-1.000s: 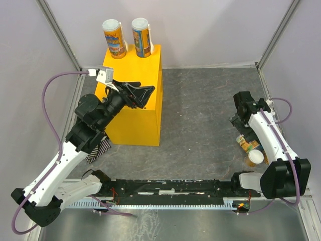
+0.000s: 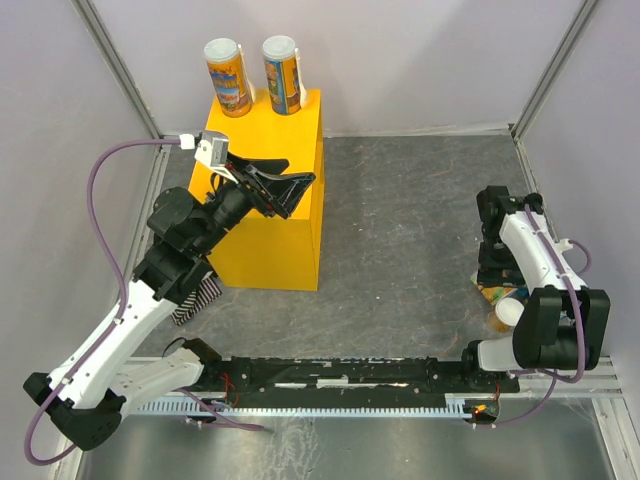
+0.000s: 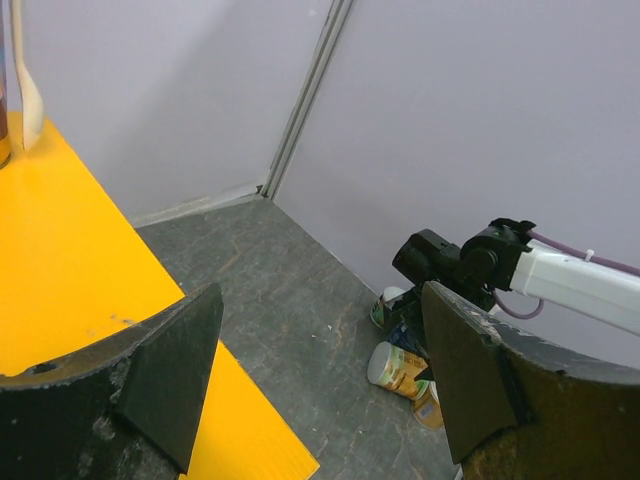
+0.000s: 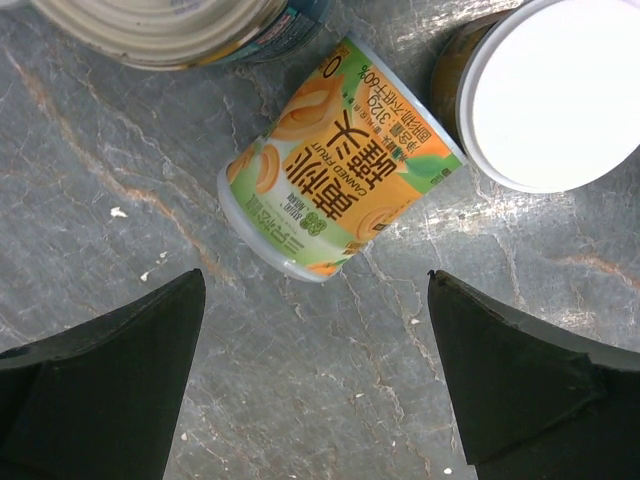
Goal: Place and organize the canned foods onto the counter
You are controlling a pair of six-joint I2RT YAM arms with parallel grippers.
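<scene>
An orange-and-green labelled can [image 4: 340, 160] lies on its side on the grey surface, just beyond the fingers of my right gripper. That gripper is open, nothing between its fingers. A white-lidded can [image 4: 555, 95] stands touching or nearly touching the lying one, and part of a metal-topped can [image 4: 175, 25] shows at the upper left. In the top view the right arm hides much of this group. My left gripper hangs over the right side of the yellow block [image 2: 262, 245], its fingers apart and empty.
Two tall orange canisters, one left [image 2: 229, 78] and one right [image 2: 283, 75], stand at the back of the yellow block, with white pieces beside them. A striped cloth [image 2: 197, 300] lies left of the block. The grey floor [image 2: 400, 230] between block and cans is clear.
My right gripper has turned and shifted slightly right above the cans, its forearm swinging a little left at its base. The left gripper has moved slightly right. The cans appear unmoved.
</scene>
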